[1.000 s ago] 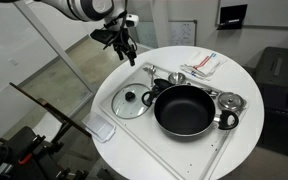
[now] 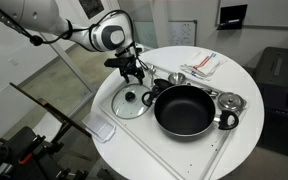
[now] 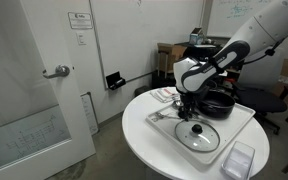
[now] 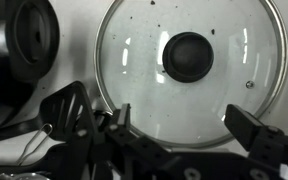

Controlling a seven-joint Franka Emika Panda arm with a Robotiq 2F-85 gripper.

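Note:
A round glass lid with a black knob fills much of the wrist view. My gripper is open, its two fingers spread over the lid's near edge with nothing held. From outside, the gripper hangs above the back left of the white tray, just behind the lid. The big black pan stands on the tray to the lid's right. Black utensils lie between pan and lid.
The white tray rests on a round white table. Small metal pots are near the pan's right, and a cloth lies at the back. A clear container sits at the table's edge.
The arm has come down and to the right, bringing the open gripper from behind the table's edge to above the tray's back left. The lid, pan and tray have not moved.

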